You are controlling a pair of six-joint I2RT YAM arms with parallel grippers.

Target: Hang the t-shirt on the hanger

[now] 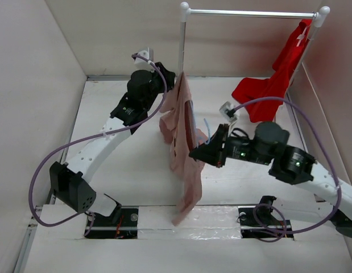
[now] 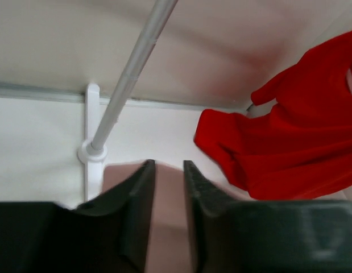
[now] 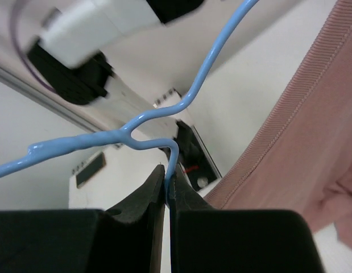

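A pink T-shirt (image 1: 182, 148) hangs beside the left post of the rail, its top at my left gripper (image 1: 171, 79). In the left wrist view that gripper has pink cloth (image 2: 164, 227) at and below its fingers; whether it grips is unclear. My right gripper (image 1: 201, 152) is shut on a light blue hanger (image 3: 143, 119), which stands beside the shirt's ribbed edge (image 3: 278, 125) in the right wrist view.
A metal rail (image 1: 249, 13) spans the back, with a red garment (image 1: 266, 96) hung at its right end. The white floor is clear left and right of the pink shirt.
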